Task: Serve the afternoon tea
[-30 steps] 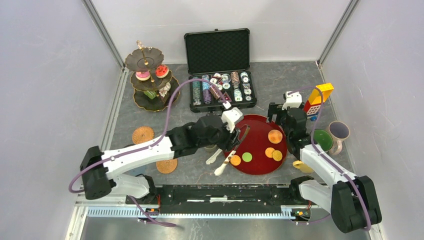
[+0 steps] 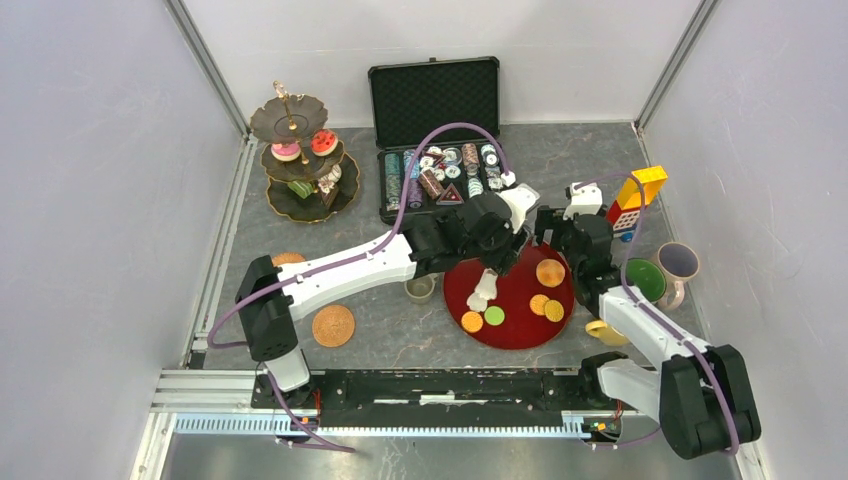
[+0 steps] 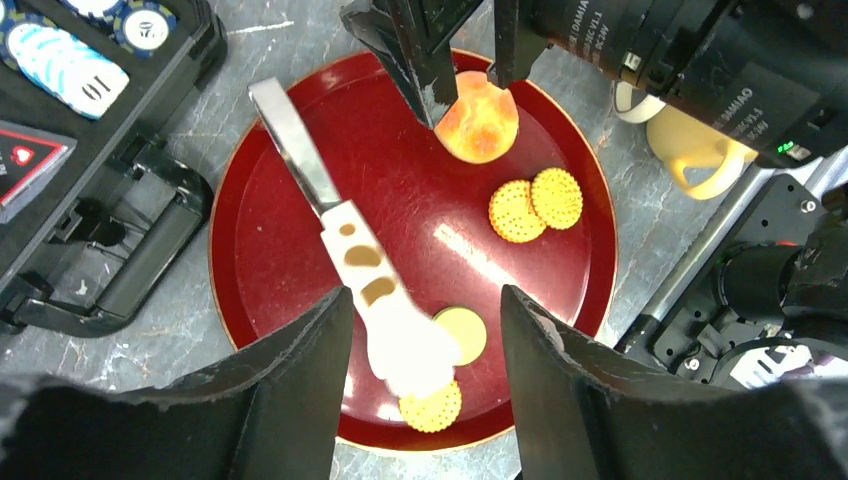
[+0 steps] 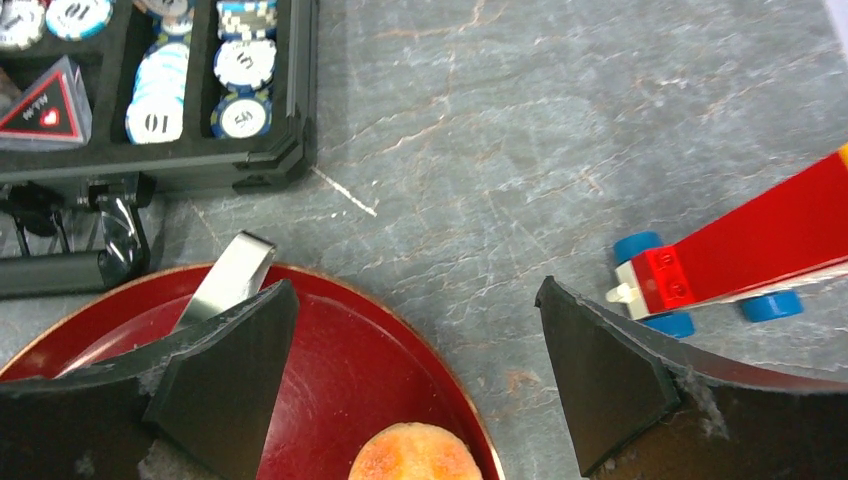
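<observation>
White-handled metal tongs (image 3: 364,258) extend over the round red plate (image 2: 520,325). My left gripper is above the plate, its fingers apart on either side of the handle, with a gap on the right; whether the tongs rest on the plate is unclear. On the plate are an orange round cake (image 2: 550,273), several yellow biscuits (image 2: 554,311) and a green round (image 2: 494,315). My right gripper is open and empty near the plate's upper right rim. The tiered stand (image 2: 340,200) holds cupcakes and cake pieces at the back left.
An open case of poker chips (image 2: 445,180) stands behind the plate. A red and yellow toy (image 2: 630,205), a green cup (image 2: 645,280), a beige mug (image 2: 678,262) and a yellow mug (image 2: 606,333) line the right side. Woven coasters (image 2: 333,326) lie at left.
My left gripper has moved right and back, bringing the tongs from the plate's left edge to over its middle. The right arm has hardly moved.
</observation>
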